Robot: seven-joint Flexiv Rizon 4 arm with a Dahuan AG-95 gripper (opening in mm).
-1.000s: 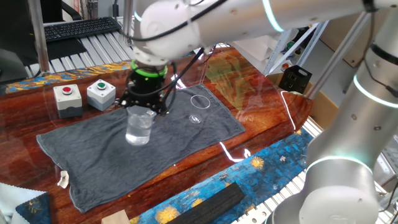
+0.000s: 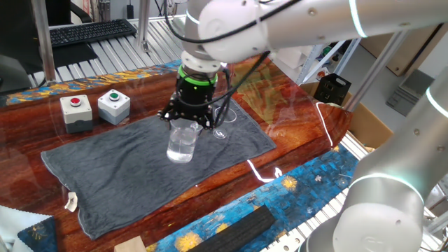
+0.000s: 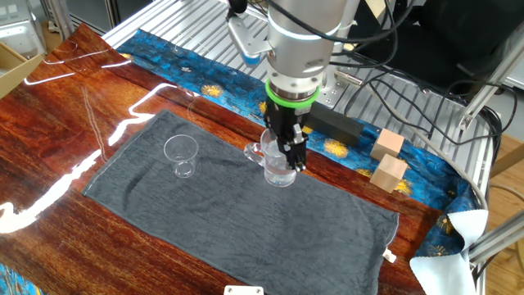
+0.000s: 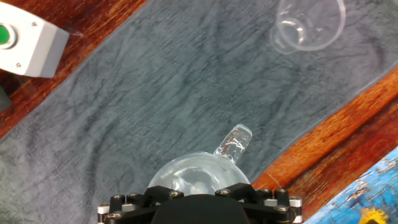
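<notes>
A clear glass mug (image 2: 180, 150) with a side handle holds what looks like clear liquid, and my gripper (image 2: 186, 122) is shut on its upper part. In exterior view 2 the mug (image 3: 281, 174) is upright, low over the grey towel; whether its base touches the cloth I cannot tell. The wrist view has the mug (image 4: 194, 172) at the bottom centre between the black fingers, its handle pointing up and right. A second, empty-looking glass (image 3: 183, 167) stands on the towel, apart from the mug.
The grey towel (image 2: 126, 171) covers the middle of the glossy wooden table. Two button boxes, one red (image 2: 76, 115) and one green (image 2: 114, 106), stand beyond its edge. Wooden blocks (image 3: 388, 172) and a black bar (image 3: 334, 124) lie on the blue cloth strip.
In exterior view 1 my gripper and the mug have moved right together, toward the second glass. The mug now stands close to that glass in this view.
</notes>
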